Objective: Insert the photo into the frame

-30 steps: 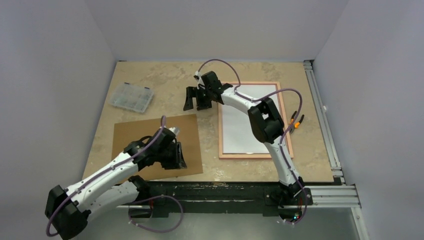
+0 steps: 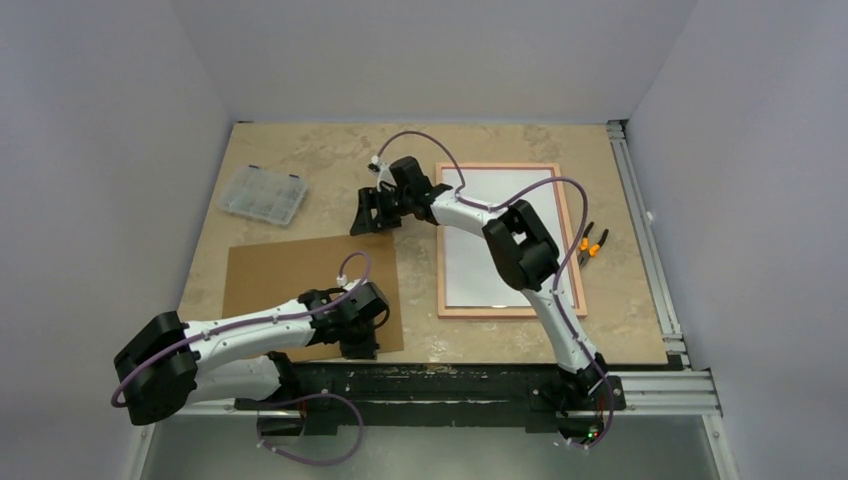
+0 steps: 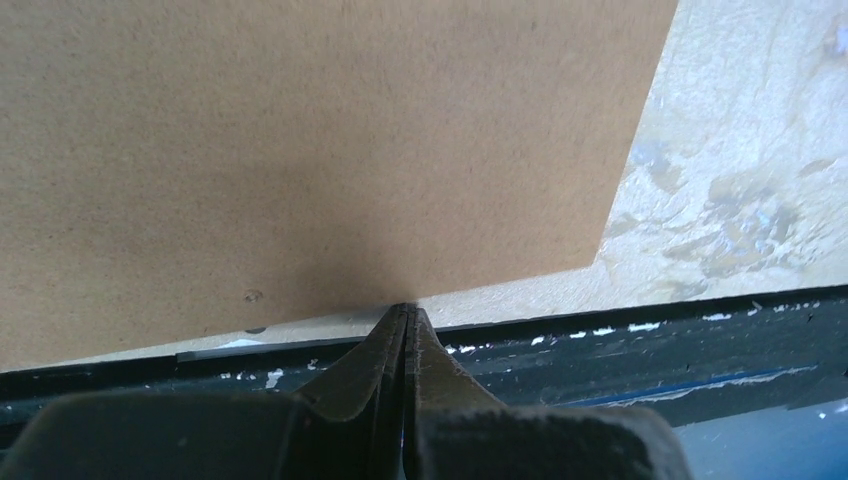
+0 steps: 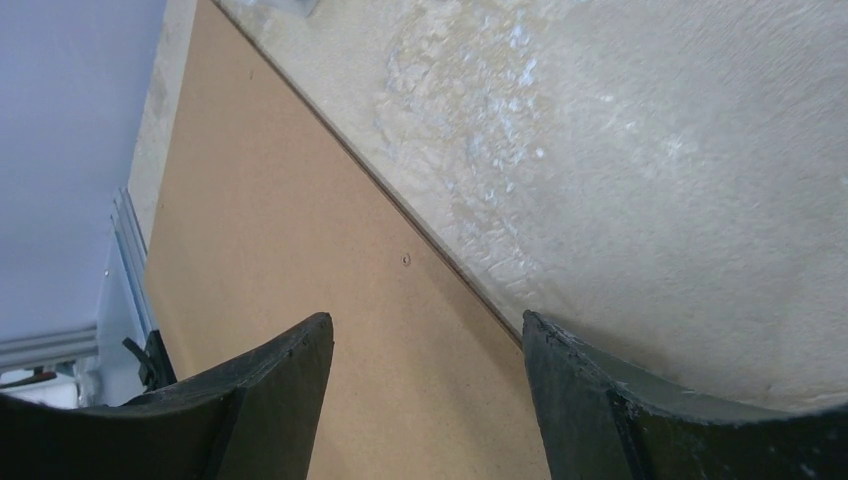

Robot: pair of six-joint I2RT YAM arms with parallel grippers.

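The wooden frame (image 2: 440,250) lies right of centre with a plain white surface inside it; no separate photo can be made out. A brown board (image 2: 262,272) lies flat at the front left, close to the table's front edge. My left gripper is shut, its tips at the board's near edge; nothing shows between them. Over the board's far edge, near its far right corner, my right gripper stands partly open. One of its fingers (image 4: 290,365) is over the board, the other by the table side of the edge. Its gap looks empty.
A clear plastic box (image 2: 264,194) sits at the back left. Orange-handled pliers (image 2: 592,244) lie right of the frame. The right forearm (image 2: 470,213) passes over the frame. A dark rail (image 2: 440,380) runs along the table's front.
My left gripper has come down and towards the front edge of the board. The right gripper has moved left and nearer to the board's far edge. The board has shifted slightly towards the front.
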